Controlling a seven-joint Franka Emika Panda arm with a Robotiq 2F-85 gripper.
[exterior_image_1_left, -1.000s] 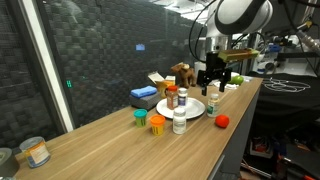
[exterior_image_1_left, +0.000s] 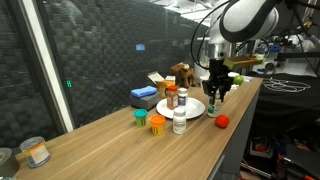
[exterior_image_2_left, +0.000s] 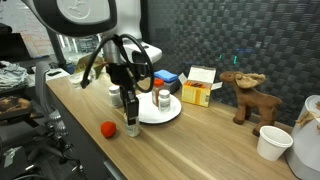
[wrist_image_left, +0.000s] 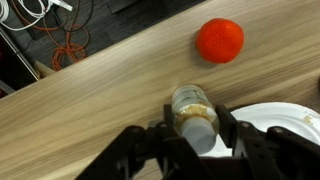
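Observation:
A small clear bottle with a pale cap (wrist_image_left: 199, 130) stands upright near the table's edge. My gripper has come down over its top from above and is shut on it, one finger on each side of the cap. In exterior view 2 the body of the bottle (exterior_image_2_left: 132, 127) shows below the fingers, apparently still on the table. The arm hides part of it in exterior view 1, where the gripper (exterior_image_1_left: 216, 94) covers its upper end.
A red ball-like item (wrist_image_left: 220, 40) lies close beside the bottle, by the edge. The white plate (wrist_image_left: 290, 116) with jars is on the other side. A white bottle (exterior_image_1_left: 180, 121) and an orange cup (exterior_image_1_left: 158, 125) stand farther left. The table's left part is largely clear.
My gripper has descended from above the bottle until its fingers surround the top. The bottle, red item and plate appear to be in the same places.

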